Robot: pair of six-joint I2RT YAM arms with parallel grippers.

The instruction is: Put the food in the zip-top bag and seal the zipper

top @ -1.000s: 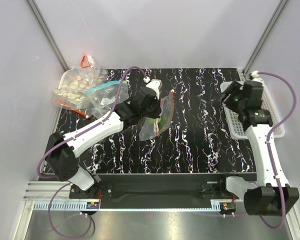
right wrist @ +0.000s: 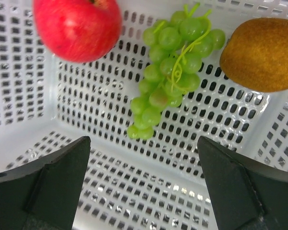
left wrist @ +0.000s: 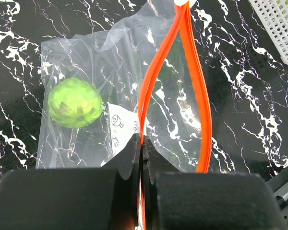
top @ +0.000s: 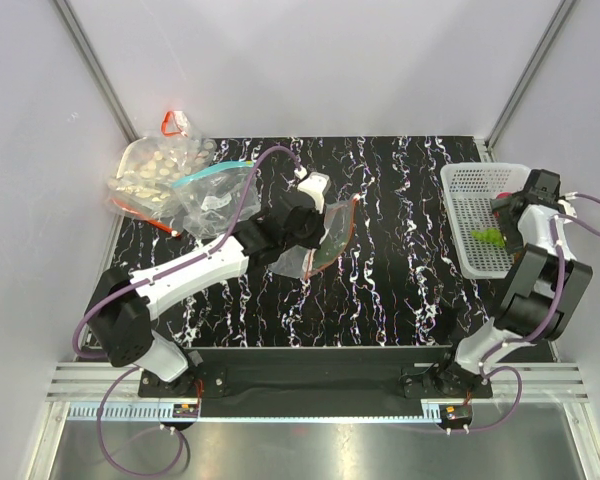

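Note:
The clear zip top bag (left wrist: 72, 148) with an orange zipper lies on the black marbled table, a green round food (left wrist: 74, 103) inside it. My left gripper is shut at the zipper's edge, with a thin strand of it running between the fingertips. My right gripper is open over the white perforated basket (right wrist: 105, 115). Below it in the basket lie a red round fruit (right wrist: 77, 28), green grapes (right wrist: 168, 76) and a brown oblong food (right wrist: 264, 52).
More plastic bags (top: 215, 200) and a bag of pale round pieces (top: 145, 165) lie at the back left. Bare table (top: 395, 280) lies between the bag and the basket.
My right arm has swung right and down over the basket. My left gripper has shifted slightly right and toward the front, the bag's edge moving with it.

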